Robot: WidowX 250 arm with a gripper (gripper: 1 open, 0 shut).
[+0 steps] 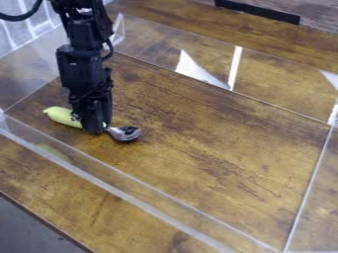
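Observation:
My black gripper [95,123] is low over the wooden table at the left, shut on a metal spoon [126,132], whose bowl points right. The spoon's pale yellow-green elongated handle [61,116] lies in the gripper, pointing left.
Clear plastic walls [172,201] border the work area. The middle and right of the wooden table [231,138] are bare. A dark bar [258,13] is at the back.

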